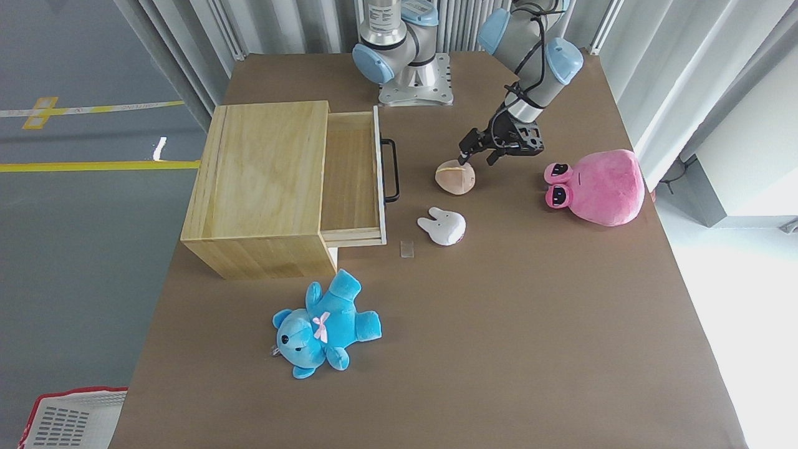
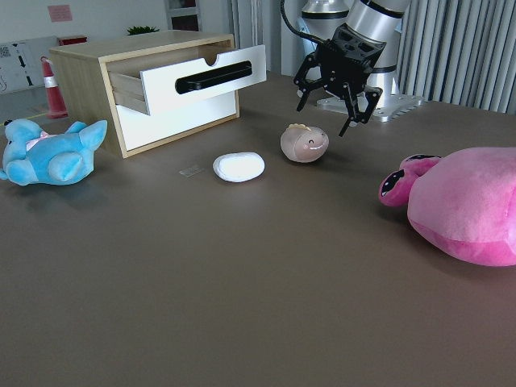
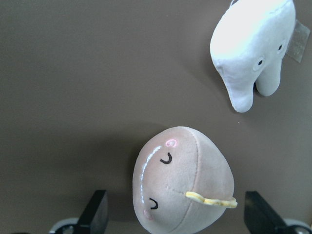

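Observation:
My gripper (image 1: 476, 157) is open, poised just above and behind a small pale pink round plush (image 1: 454, 179) with a stitched face; in the wrist view the plush (image 3: 180, 175) sits between the fingertips, apparently untouched. A white bunny-shaped plush (image 1: 445, 227) lies just in front of it, also in the wrist view (image 3: 251, 44). A wooden cabinet (image 1: 262, 172) stands left, its drawer (image 1: 348, 176) pulled out and empty, with a black handle (image 1: 393, 196).
A blue teddy bear (image 1: 336, 329) lies front left, a large pink plush (image 1: 602, 187) at the right edge. My own arm (image 1: 393, 52) stands at the back. The front of the table (image 1: 523, 359) is otherwise clear.

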